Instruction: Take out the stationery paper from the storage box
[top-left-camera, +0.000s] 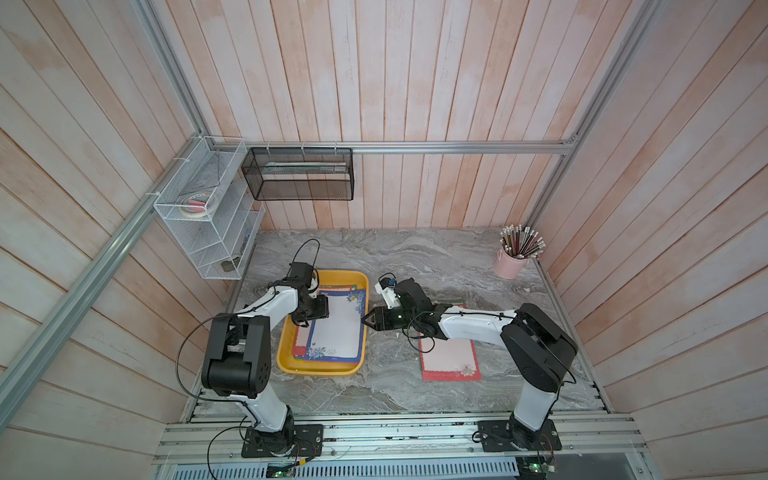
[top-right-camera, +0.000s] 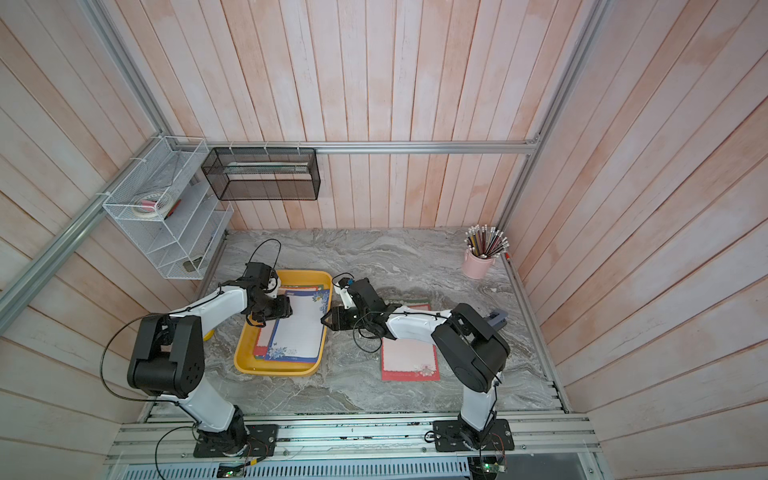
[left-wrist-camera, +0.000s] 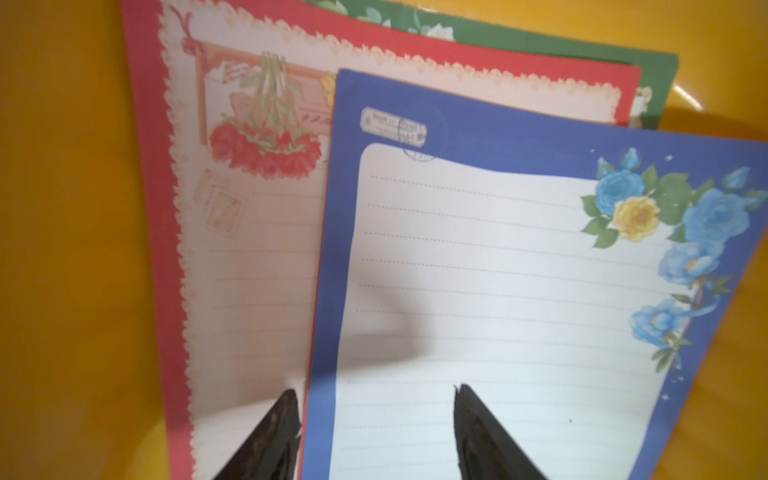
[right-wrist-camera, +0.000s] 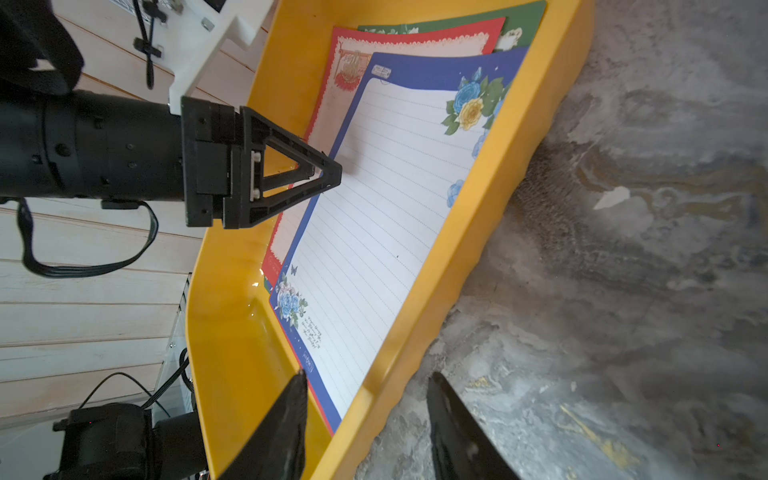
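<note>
Inside the yellow storage box lie stacked stationery papers. The blue-bordered sheet is on top, and its right edge reaches the box's right wall. Under it, a red-bordered sheet and a green-bordered sheet stick out at the left and far side. My left gripper is partly open over the blue sheet's left part, its tips close to the paper; contact cannot be told. Beside the box's right rim, my right gripper stands partly open, with the rim seen between its fingers and no paper between them.
Right of the box, a red-bordered sheet lies on the marble table, partly under my right arm. A pink pencil cup stands at the back right. White wire shelves and a black mesh basket hang behind.
</note>
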